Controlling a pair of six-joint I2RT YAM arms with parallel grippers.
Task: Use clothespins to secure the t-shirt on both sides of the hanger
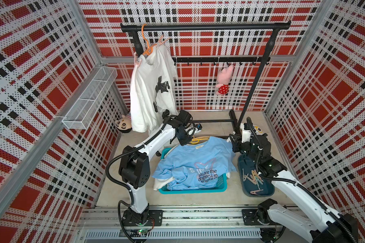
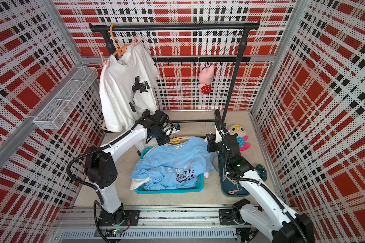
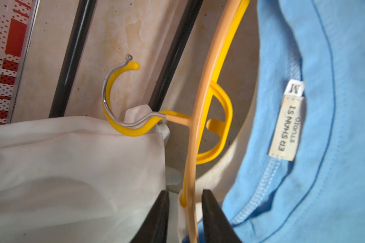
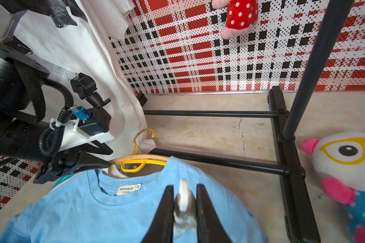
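Observation:
A blue T-shirt (image 1: pixel 194 162) lies on a turquoise basket (image 1: pixel 192 191), with an orange hanger (image 3: pixel 202 97) at its collar, beside a yellow one. My left gripper is open around the orange hanger bar, near the collar. My right gripper is shut on a pale clothespin (image 4: pixel 183 193), held over the shirt's right shoulder. More clothespins (image 1: pixel 255 178) lie in a dark bin (image 1: pixel 261 193) to the right of the basket.
A white shirt hangs from the rack's bar (image 1: pixel 206 27) at left. Plush toys (image 4: pixel 340 158) sit behind the bin and hang at the back (image 1: pixel 223 79). A wire shelf (image 1: pixel 89 97) is on the left wall.

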